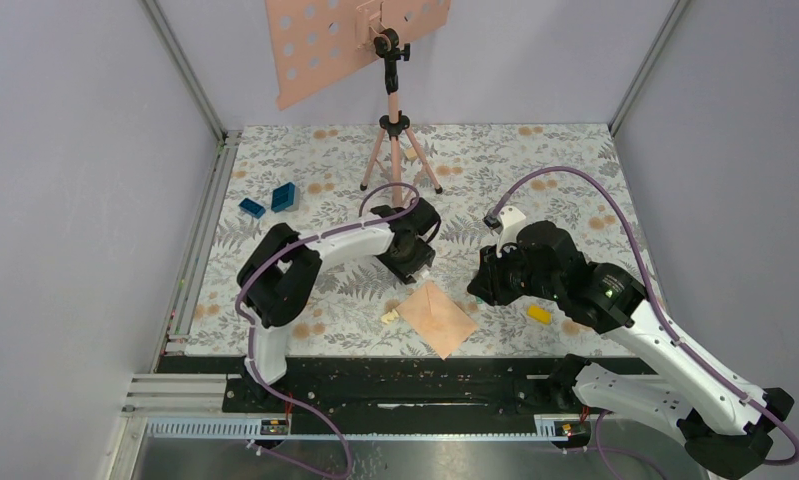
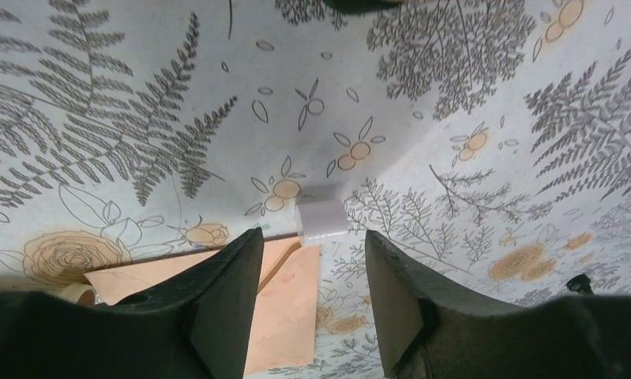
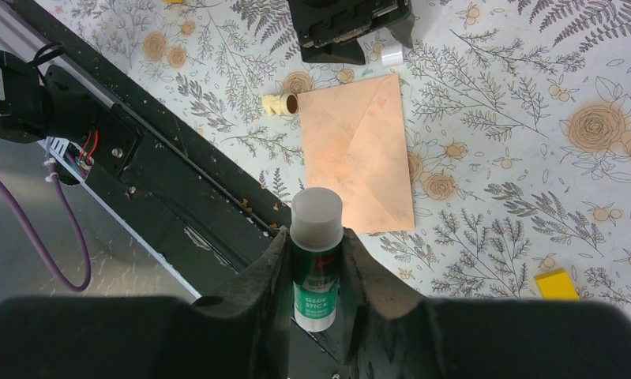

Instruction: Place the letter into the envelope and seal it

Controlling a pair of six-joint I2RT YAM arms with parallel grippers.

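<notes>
The peach envelope point(image 1: 437, 320) lies on the patterned table, its flap folded in a triangle. Just beyond its corner sits a small white cap point(image 2: 321, 221). My left gripper hangs over that cap with its fingers apart and nothing between them. My right gripper point(image 1: 482, 290) is shut on a glue stick point(image 3: 315, 280) with a white upper part and green label, held above the table right of the envelope. I cannot tell whether a letter is inside the envelope.
A small cream figure point(image 3: 275, 103) lies beside the envelope. A yellow block point(image 3: 556, 283) is to the right, blue containers point(image 1: 284, 198) at the back left. A peach tripod point(image 1: 395, 150) stands at the back. The table's front edge borders a dark rail.
</notes>
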